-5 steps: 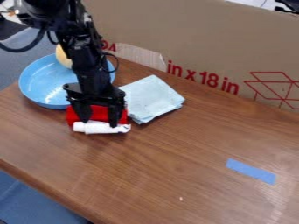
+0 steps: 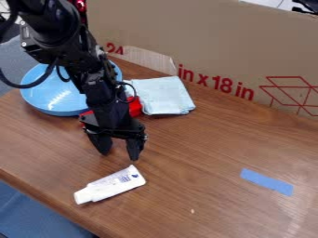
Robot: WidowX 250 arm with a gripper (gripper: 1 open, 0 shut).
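Observation:
My gripper is open and low over the wooden table, its black body in front of a red object that it partly hides. A white tube lies on the table nearer the front edge, apart from the fingers. A blue plate is at the back left, behind the arm.
A folded pale cloth lies behind the gripper. A cardboard box stands along the back. A blue tape strip is stuck on the right. The middle and right of the table are clear.
The white tube, earlier under the gripper by the red object, now lies farther forward. My gripper shifted slightly right and toward the front.

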